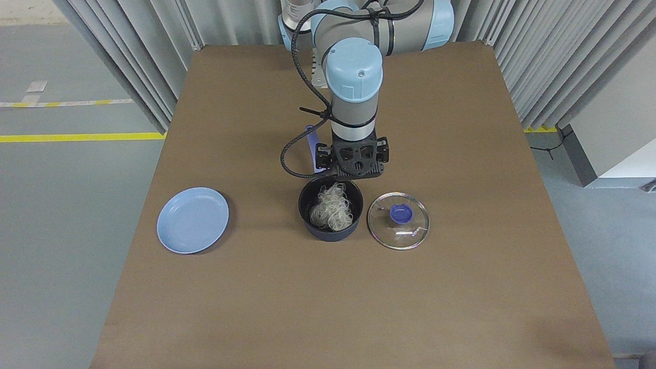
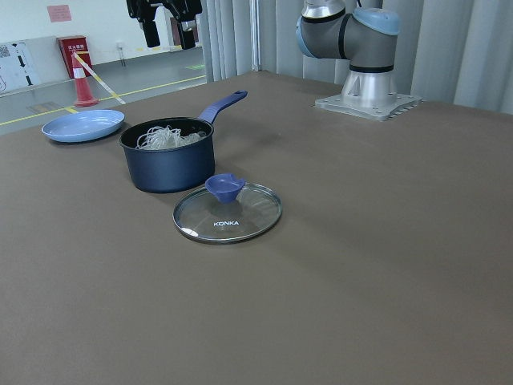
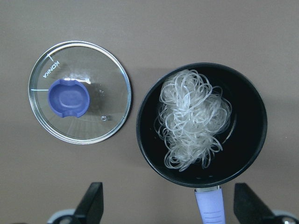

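Note:
A dark pot [image 2: 168,170] with a blue handle [image 3: 210,206] holds a pale tangle of noodle-like strands [image 3: 191,116]. A glass lid [image 3: 79,121] with a blue knob [image 3: 68,98] lies beside it on the table, to the right in the front view. My gripper [image 2: 170,40] hangs above the pot and lid, open, its two black fingers wide apart with nothing between them, seen at the bottom of the wrist view.
A light blue plate [image 1: 192,220] lies apart to the left of the pot in the front view. The brown table [image 1: 344,295] is clear in the foreground and around the sides.

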